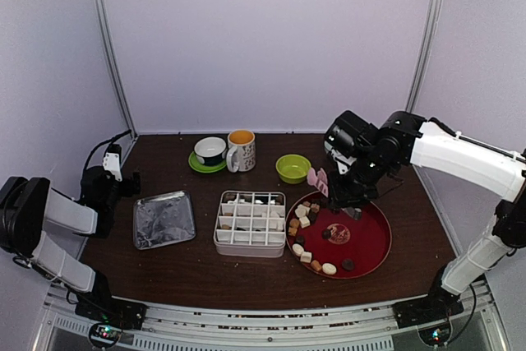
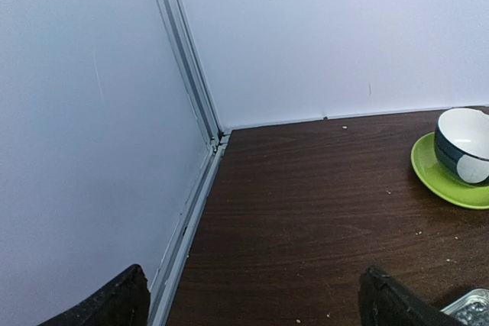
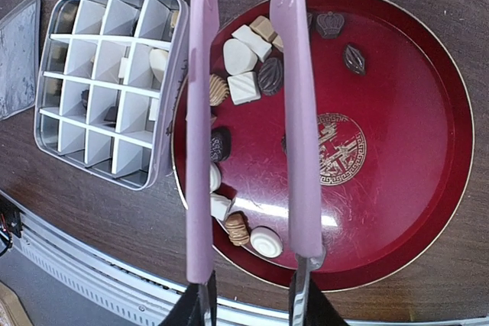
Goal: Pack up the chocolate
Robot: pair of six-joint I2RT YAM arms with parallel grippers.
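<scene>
Assorted chocolates lie on the red round plate [image 1: 370, 240], mostly along its left side; a white round one [image 3: 266, 241] is near the front rim. Left of the plate sits the compartment box [image 1: 250, 244], some cells holding pieces. My right gripper hangs over the plate's back part, its long pink fingers apart, with nothing seen held between them. My left gripper [image 1: 131, 185] stands open at the table's left side, apart from box and plate.
A clear tray lid [image 1: 164, 219] lies left of the box. Behind are a bowl on a green saucer [image 2: 435, 177], a mug [image 1: 242, 154] and a green bowl [image 1: 292, 172]. The back left table is clear.
</scene>
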